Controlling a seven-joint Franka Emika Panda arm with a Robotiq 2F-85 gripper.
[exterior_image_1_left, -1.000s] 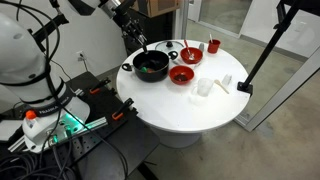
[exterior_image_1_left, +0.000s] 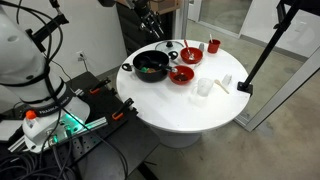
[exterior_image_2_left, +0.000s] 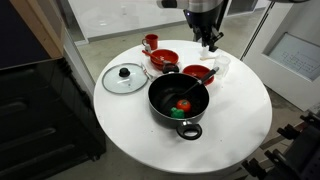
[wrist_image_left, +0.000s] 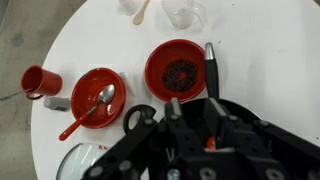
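Note:
My gripper (exterior_image_1_left: 158, 30) hangs above the back of the round white table, behind the black pot (exterior_image_1_left: 153, 67). Its dark fingers fill the lower part of the wrist view, and I cannot make out what, if anything, sits between them. Inside the pot lie a red tomato-like item (exterior_image_2_left: 184, 104) and a green item (exterior_image_2_left: 178, 114). A black-handled utensil (wrist_image_left: 211, 70) leans out over the pot's rim. Beside it stands a red bowl (wrist_image_left: 180, 70) of small dark pieces.
Another red bowl (wrist_image_left: 97, 95) holds a spoon, near a red mug (wrist_image_left: 40, 82). A glass lid (exterior_image_2_left: 125, 79) lies left of the pot in exterior view 2. A clear cup (wrist_image_left: 183, 13) stands beyond the bowls. The table's front (exterior_image_1_left: 182, 115) is bare.
In exterior view 1 the arm has swung right and toward the back, and my gripper has shifted up and right in the picture. Pot and bowls have stayed put.

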